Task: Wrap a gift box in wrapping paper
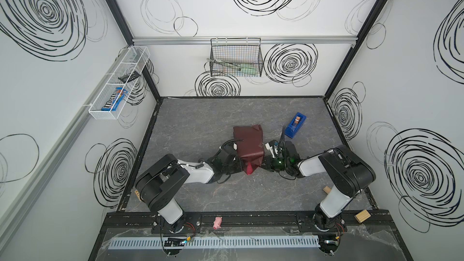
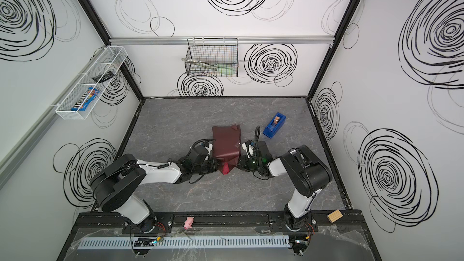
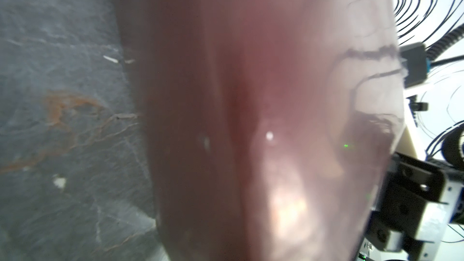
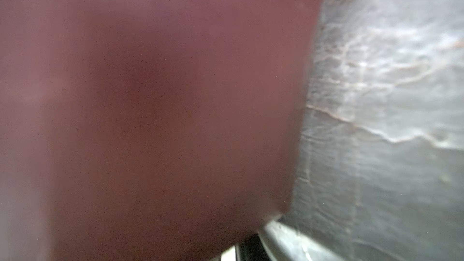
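Note:
A dark red wrapped package (image 1: 249, 140) (image 2: 226, 140) lies on the grey mat between my grippers, with a brighter red flap (image 2: 225, 168) at its near end. My left gripper (image 1: 237, 162) is at the near left side of the package, my right gripper (image 1: 265, 162) at the near right side. Both press close against the paper. In both wrist views the glossy paper (image 3: 241, 91) (image 4: 159, 96) fills most of the picture and hides the fingertips, so what they grip is unclear.
A blue tape dispenser (image 1: 295, 125) sits behind and right of the package. A wire basket (image 1: 235, 58) hangs on the back wall, a white rack (image 1: 118, 82) on the left wall. The back and left of the mat are clear.

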